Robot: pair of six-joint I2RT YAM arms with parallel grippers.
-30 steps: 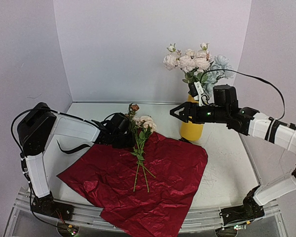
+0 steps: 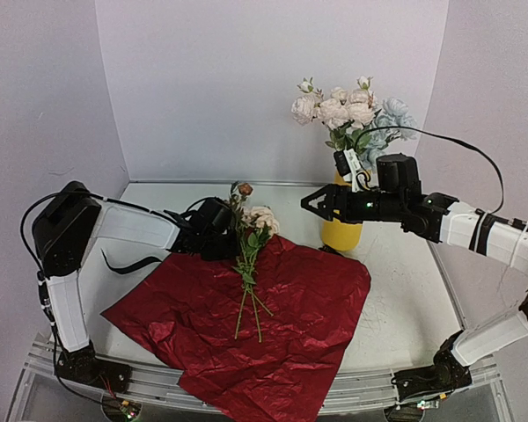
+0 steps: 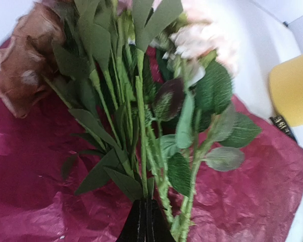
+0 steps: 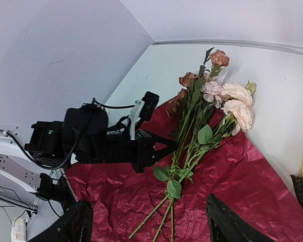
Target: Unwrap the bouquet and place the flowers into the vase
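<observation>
A loose bunch of flowers with orange-brown roses (image 4: 219, 58) and pale pink blooms (image 4: 237, 113) lies on the red wrapping sheet (image 2: 290, 316). Its bare stems (image 2: 257, 316) cross towards the front. From the left, my left gripper reaches in at the bunch, its fingers shut on one green flower stem (image 3: 142, 126) that runs up from the tips. The yellow vase (image 2: 341, 236) stands at the back right, holding white and pale blue flowers (image 2: 334, 110). Near the vase, my right gripper (image 2: 312, 202) is open and empty, partly covering it.
A dark object (image 2: 331, 250) sits by the vase's base at the edge of the red sheet. White table (image 2: 396, 299) lies bare at the right. Walls close in the left, right and back sides.
The right arm is almost still.
</observation>
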